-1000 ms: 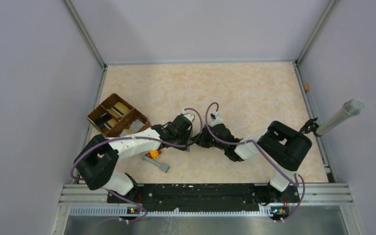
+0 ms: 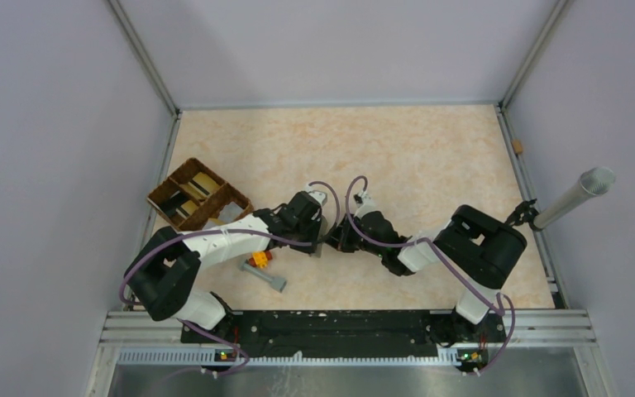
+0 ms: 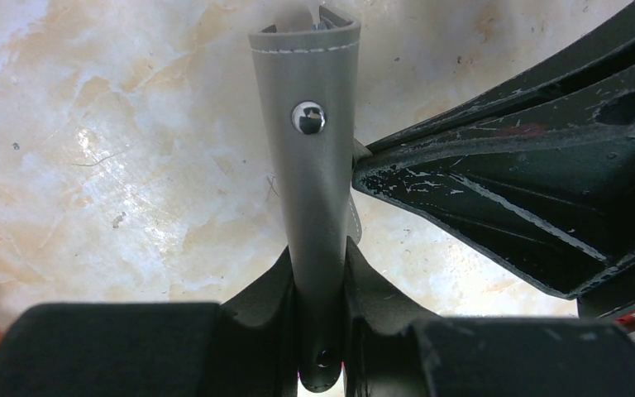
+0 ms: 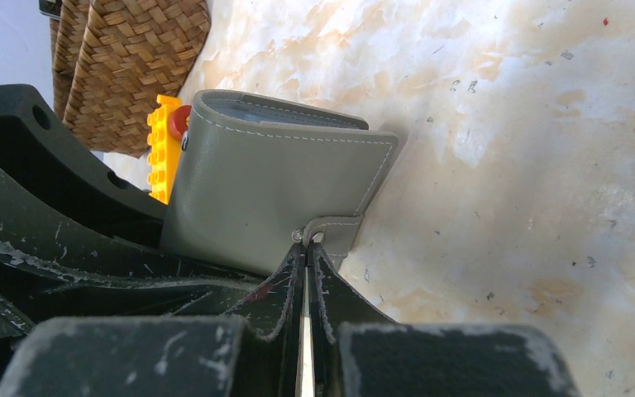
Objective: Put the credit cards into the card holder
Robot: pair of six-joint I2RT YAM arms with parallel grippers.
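Note:
An olive-grey leather card holder point(image 4: 273, 178) stands on edge above the table, its stitched top slightly parted. My left gripper is shut on it, with the narrow side and a metal snap point(image 3: 308, 118) showing between the fingers. At its other side, my right gripper is shut, fingertips against the edge of the small stitched closing tab point(image 4: 337, 227). I cannot tell if the tab's edge is pinched. From above, the arms mostly hide the holder between the left gripper point(image 2: 315, 241) and right gripper point(image 2: 328, 240). No loose credit card can be clearly made out.
A divided wicker basket point(image 2: 226, 188) with flat yellowish and dark items stands at the left. Near the left arm lie a yellow and red toy block point(image 2: 260, 259) and a grey-blue tool-like object point(image 2: 263, 275). The table's back and right are clear.
Both grippers have shifted only very slightly around the holder. The basket, the toy block and the grey-blue object have stayed in place.

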